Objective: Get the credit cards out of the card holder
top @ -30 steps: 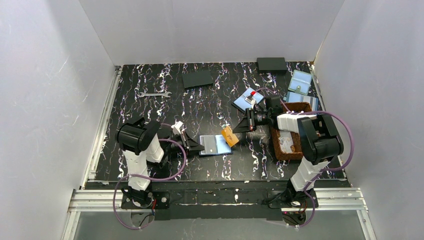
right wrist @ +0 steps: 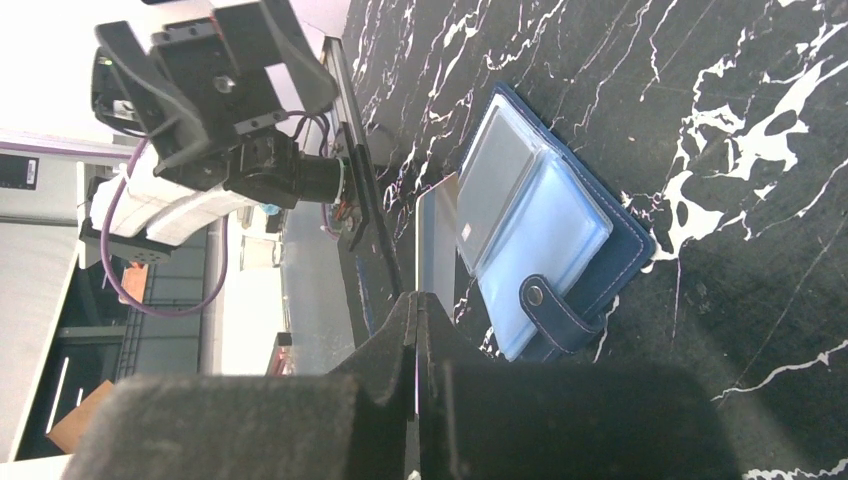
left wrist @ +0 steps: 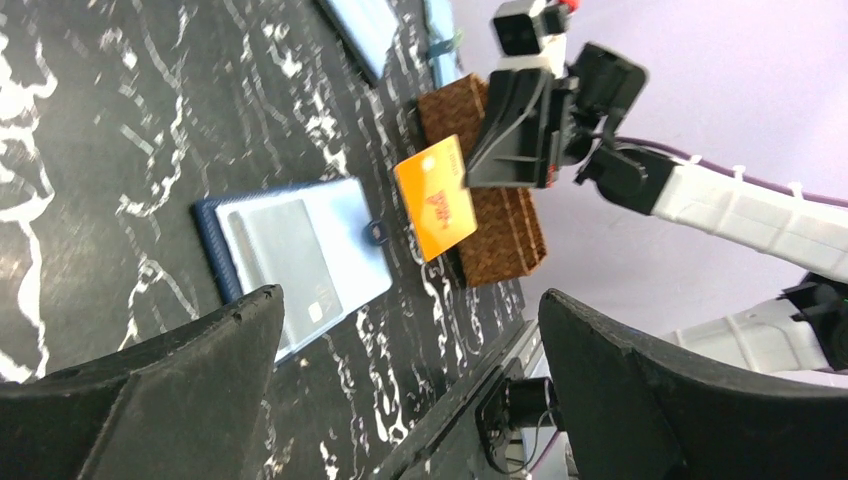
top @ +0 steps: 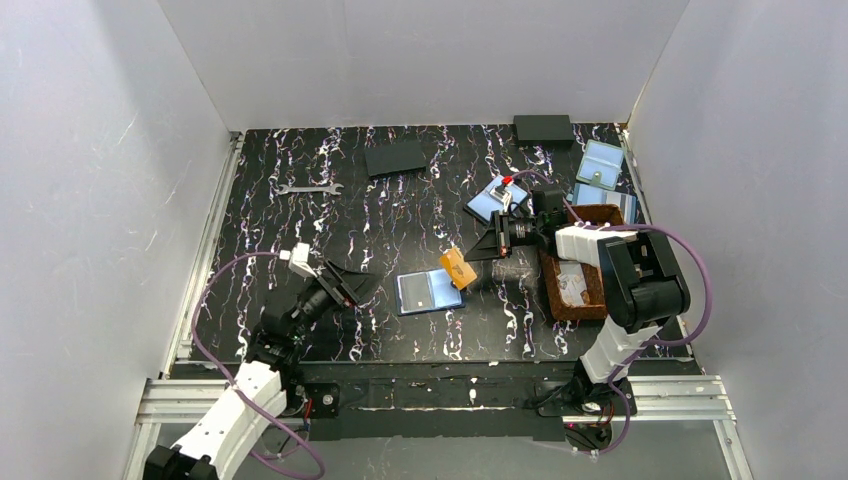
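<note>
The blue card holder [top: 428, 292] lies open at the front middle, clear sleeves upward, its snap strap [right wrist: 555, 315] on the right side. My right gripper [top: 471, 255] is shut on an orange card [top: 456, 268], held just over the holder's right end; in the left wrist view the card [left wrist: 435, 195] shows its face, in the right wrist view only its edge. My left gripper [top: 355, 287] stands open to the left of the holder, nothing between its fingers.
A brown basket [top: 552, 300] is at the right, with more blue holders [top: 480, 205] behind. Two dark blocks [top: 395, 160] and a wrench [top: 310, 189] lie at the back. The left middle is clear.
My left gripper has drawn back leftward from the holder, its arm rising toward the front left. The right gripper with the card is nearly still.
</note>
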